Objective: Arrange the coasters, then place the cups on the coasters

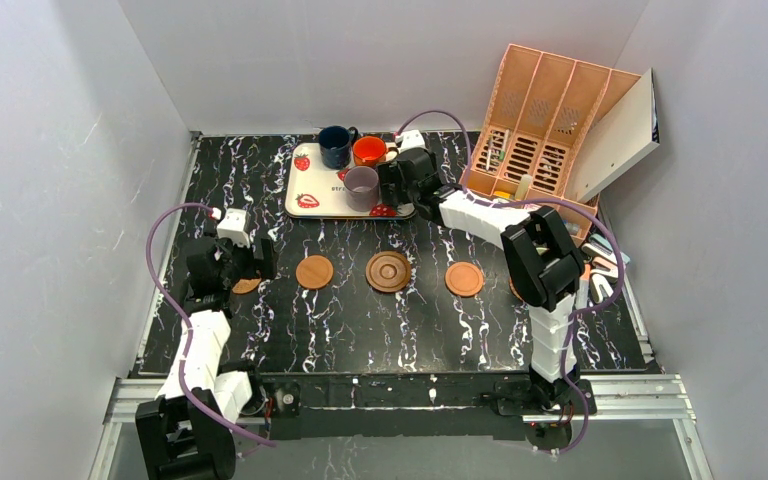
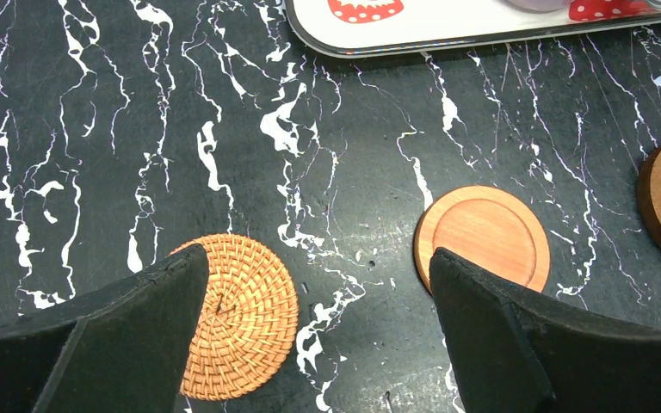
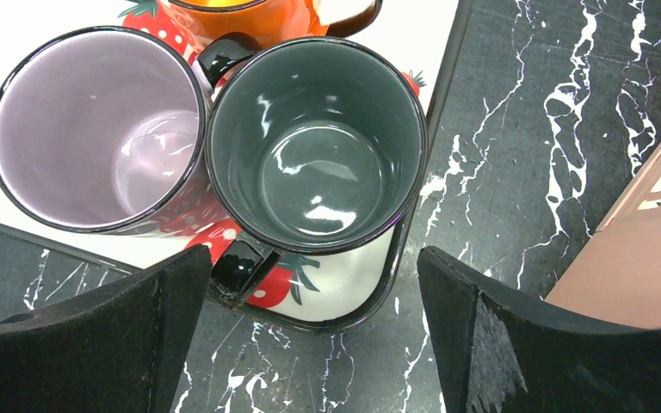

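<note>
A dark green cup (image 3: pixel 320 163) stands upright at the tray's corner in the right wrist view, its black handle toward the lower left; my gripper mostly hides it from above. Beside it are a mauve cup (image 1: pixel 361 187) and an orange cup (image 1: pixel 369 151), with a navy cup (image 1: pixel 336 147) behind. My right gripper is open over the green cup's near side, holding nothing. My left gripper is open above the counter, between a woven coaster (image 2: pixel 239 318) and a plain wooden coaster (image 2: pixel 484 237). A ringed brown coaster (image 1: pixel 388 271) and an orange-brown coaster (image 1: pixel 464 279) lie farther right.
The white strawberry tray (image 1: pixel 305 178) holds the cups. An orange divided rack (image 1: pixel 535 95) stands at the back right, with a white panel (image 1: pixel 615 137) beside it. Bare dark marble counter (image 1: pixel 360 335) spreads in front of the coasters.
</note>
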